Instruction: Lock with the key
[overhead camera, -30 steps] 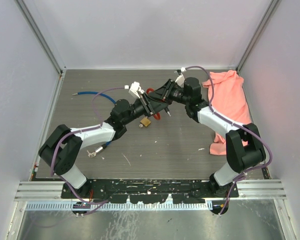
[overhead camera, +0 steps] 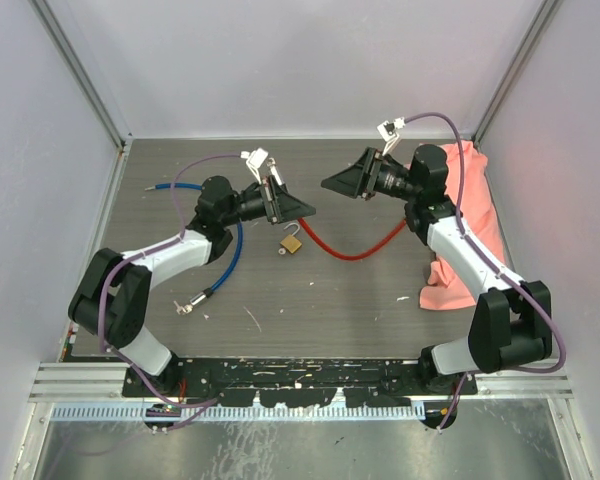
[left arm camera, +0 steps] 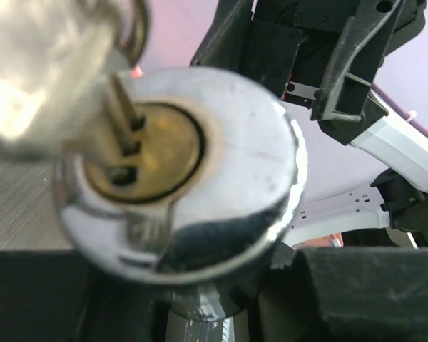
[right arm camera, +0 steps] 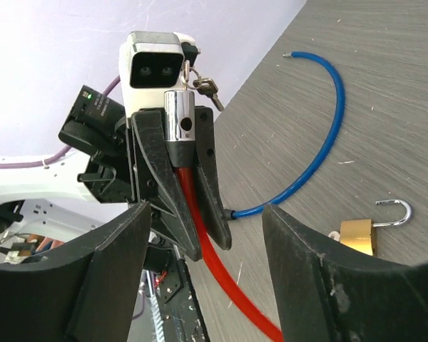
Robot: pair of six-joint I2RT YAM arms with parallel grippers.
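Note:
My left gripper (overhead camera: pixel 306 211) is shut on the chrome lock cylinder (right arm camera: pixel 179 117) of a red cable lock. The cylinder stands upright in the right wrist view, and the red cable (right arm camera: pixel 228 278) hangs below it. Keys on a ring (right arm camera: pixel 206 87) are at its top. In the left wrist view a blurred key shaft (left arm camera: pixel 123 110) meets the brass core (left arm camera: pixel 172 146); its depth cannot be told. My right gripper stands open, apart from the lock, with nothing between its fingers. The cable's far end is hidden near the right forearm.
A brass padlock (overhead camera: pixel 292 244) with its shackle open lies below the left gripper. A blue cable lock (overhead camera: pixel 241 245) curves on the table to the left. Pink cloth (overhead camera: pixel 448 285) covers the right edge. The front middle of the table is clear.
My right gripper has moved back to the right, away from the left one. The red cable, earlier looped between the grippers, now stretches out in a wide curve rightward. My left gripper has shifted slightly left.

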